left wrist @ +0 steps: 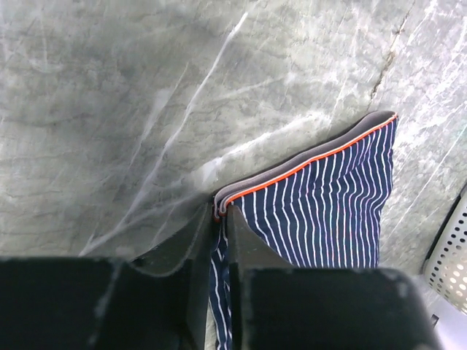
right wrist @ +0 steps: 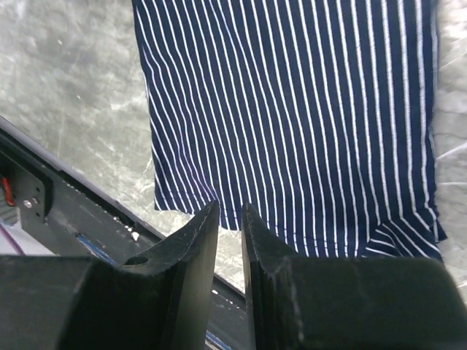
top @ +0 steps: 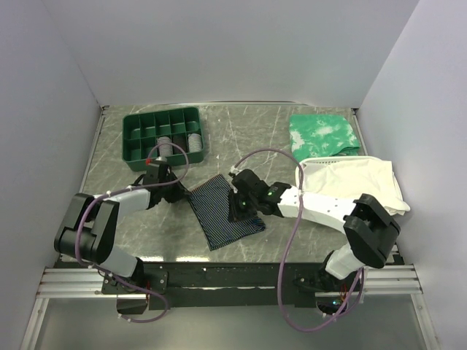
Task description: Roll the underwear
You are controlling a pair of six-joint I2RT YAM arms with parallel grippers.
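The navy, white-striped underwear (top: 210,214) lies spread out on the marble tabletop in the top view. In the left wrist view its grey and orange waistband (left wrist: 306,156) runs up to the right, and my left gripper is shut on the corner of that band. My right gripper hovers above the cloth's lower part, its fingers slightly apart with nothing between them. A small fold (right wrist: 401,237) shows at the lower right corner of the underwear in the right wrist view. From above, my right arm hides part of the cloth.
A green divided box (top: 135,154) with several rolled items stands at the back left. On the right are a white basket (top: 379,158) holding pale cloth and a folded green cloth (top: 321,135). Bare tabletop lies behind the underwear.
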